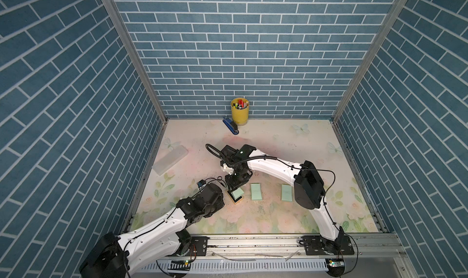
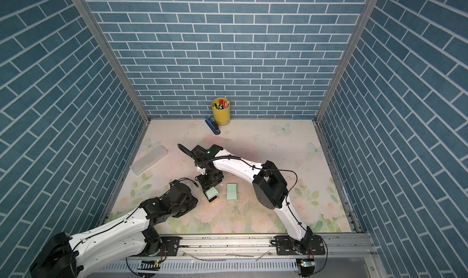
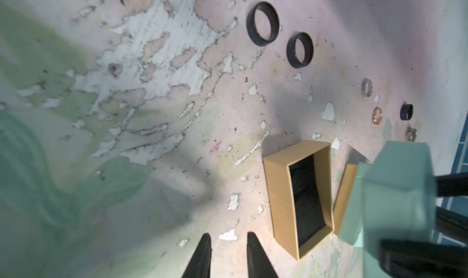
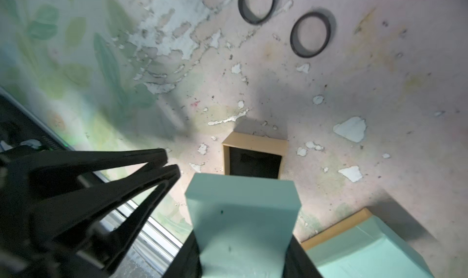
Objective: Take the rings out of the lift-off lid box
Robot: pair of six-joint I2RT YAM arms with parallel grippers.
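Note:
The open kraft box (image 3: pixel 280 200) lies on the table, its black interior showing no rings. My right gripper is shut on a mint lid (image 4: pixel 242 209), held above the box's near end. My left gripper is left of the box; its fingertips show a narrow gap with nothing visible between them, so its state is unclear. Two black rings (image 3: pixel 262 23) lie beyond the box. Other rings, including a silver ring (image 3: pixel 366 88), a copper ring (image 3: pixel 377 116) and a dark blue ring (image 3: pixel 406 111), lie farther along the table.
Two mint-lidded boxes (image 1: pixel 256 191) (image 1: pixel 286 192) stand right of the open box. A clear case (image 1: pixel 169 159) lies at left; a yellow pen cup (image 1: pixel 239 113) and blue stapler (image 1: pixel 230 126) are at the back. The back right is clear.

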